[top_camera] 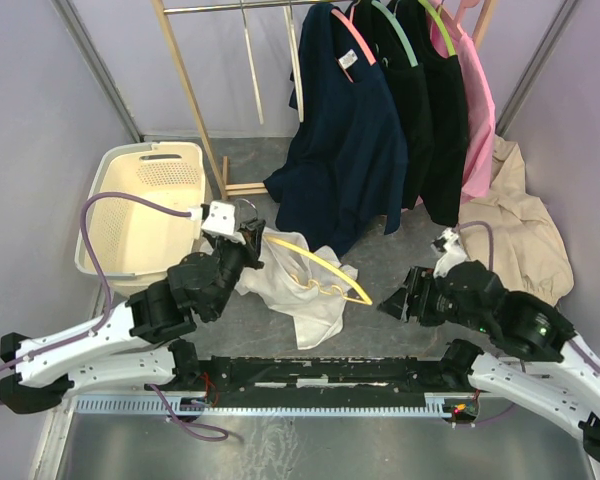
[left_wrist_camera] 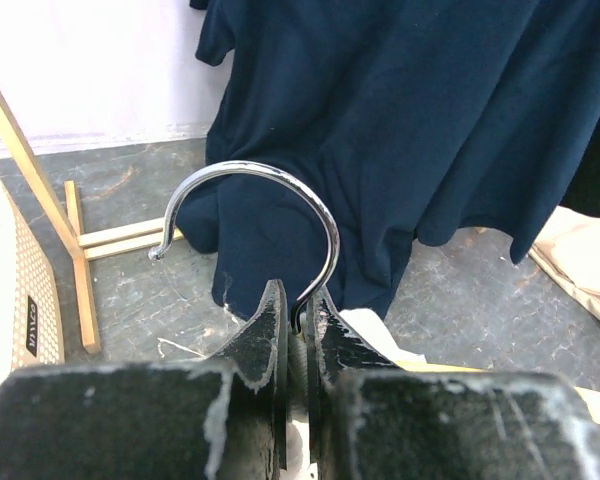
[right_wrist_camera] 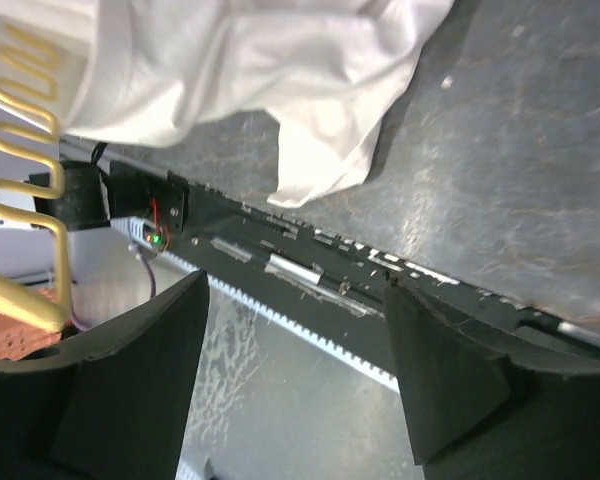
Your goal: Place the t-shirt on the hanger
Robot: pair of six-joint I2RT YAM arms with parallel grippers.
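A yellow hanger (top_camera: 325, 264) slants down to the right above the floor, its metal hook (left_wrist_camera: 315, 205) pinched in my left gripper, which is shut on it. A rumpled white t-shirt (top_camera: 312, 322) hangs partly on the hanger, over its left part. In the right wrist view the hanger's free end (right_wrist_camera: 35, 305) is at the left, with the white t-shirt (right_wrist_camera: 325, 150) behind it. My right gripper (top_camera: 390, 308) is just right of that end, fingers (right_wrist_camera: 160, 370) apart and nothing between them.
Behind stands a rack with dark blue (top_camera: 340, 170), black and pink garments and two bare white hangers (top_camera: 294, 60). A cream basket (top_camera: 105, 215) is at the left. Beige cloth (top_camera: 520, 235) lies at the right. Bare floor separates it from the t-shirt.
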